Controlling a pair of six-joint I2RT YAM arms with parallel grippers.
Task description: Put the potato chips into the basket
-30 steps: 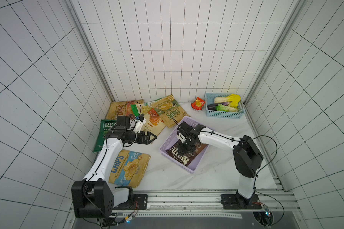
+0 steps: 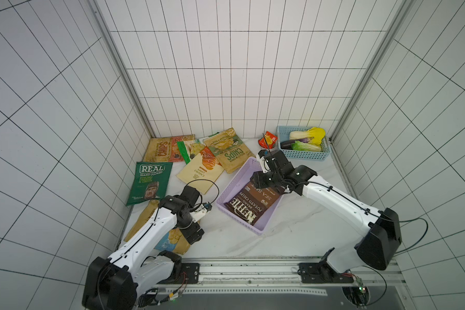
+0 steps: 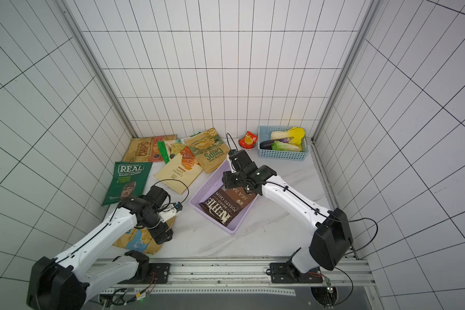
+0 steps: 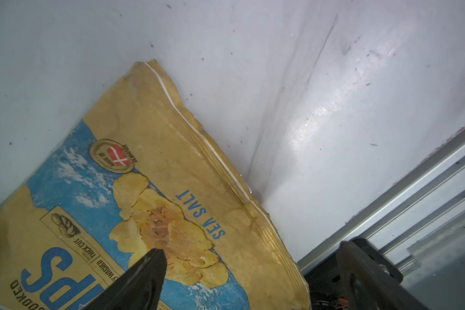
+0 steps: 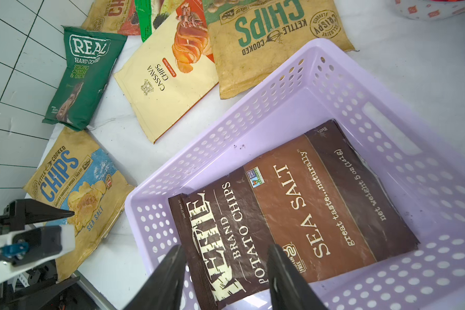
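Note:
A brown Kettle potato chips bag [image 5: 294,211] lies flat in the lilac basket [image 5: 139,217]. My right gripper hangs above that bag, part open, with nothing seen between its fingers. My left gripper stands open over the tan and blue sea salt chips bag [image 4: 139,222], which lies at the front left of the table, outside the basket.
More bags, among them a green Real bag [image 2: 148,180] and a cassava chips bag [image 2: 196,173], crowd the back left. A blue basket of vegetables [image 2: 303,144] and a small red packet [image 2: 267,139] stand at the back right. The right side is otherwise clear.
My left gripper has moved down toward the front, over the tan and blue bag. My right gripper has risen and moved toward the back right from over the Kettle bag's lower part.

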